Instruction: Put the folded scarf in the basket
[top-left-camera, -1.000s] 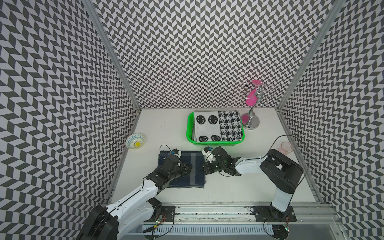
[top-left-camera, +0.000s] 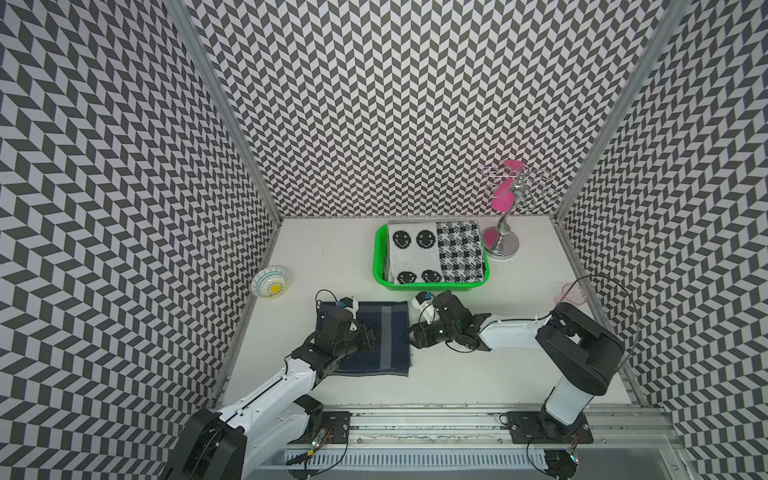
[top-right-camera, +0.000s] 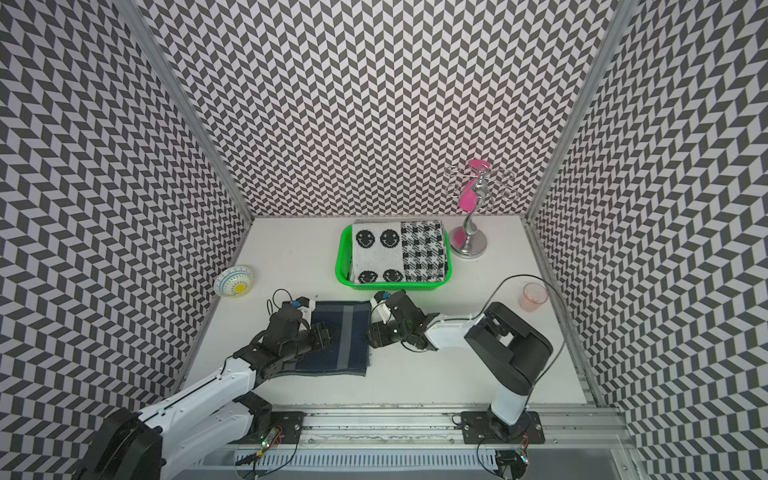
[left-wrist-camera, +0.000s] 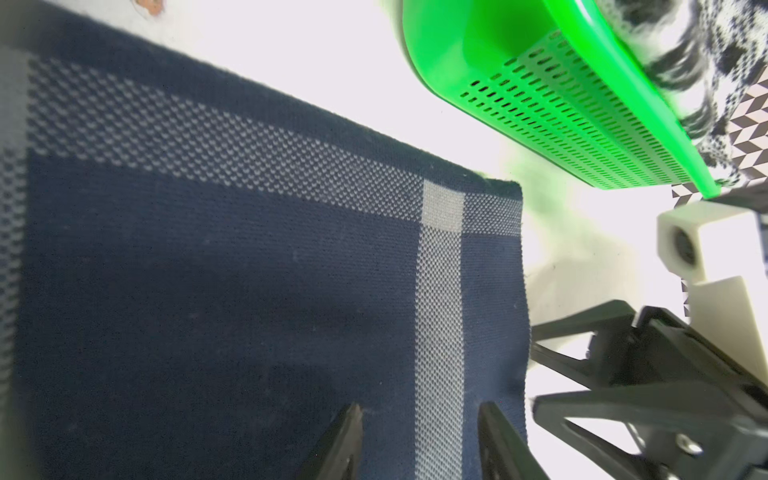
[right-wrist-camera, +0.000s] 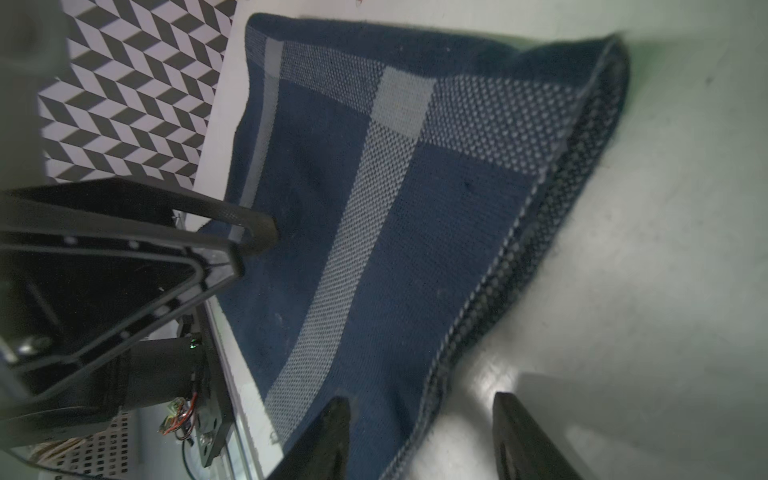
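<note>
The folded scarf (top-left-camera: 388, 352), dark blue with grey stripes, lies flat on the table in front of the basket. My left gripper (top-left-camera: 370, 336) is over the scarf's middle. In the left wrist view its fingers (left-wrist-camera: 344, 444) stand apart above the cloth, with no fold visibly pinched. At the scarf's right edge is my right gripper (top-left-camera: 413, 336), open. In the right wrist view one of its fingers (right-wrist-camera: 324, 444) is on the scarf side, the other over bare table, and the layered edge (right-wrist-camera: 496, 280) runs between them. Whether either touches the cloth I cannot tell. The green basket (top-left-camera: 380, 260) stands behind.
Black-and-white patterned folded cloth (top-left-camera: 416, 254) fills most of the basket. A metal stand with pink parts (top-left-camera: 502, 240) is right of it. A patterned bowl (top-left-camera: 269, 281) sits at the left edge, a pinkish cup (top-right-camera: 533, 297) at the right. Table front right is clear.
The right gripper went slightly rightward. The left gripper has shifted slightly left. The scarf looks unmoved.
</note>
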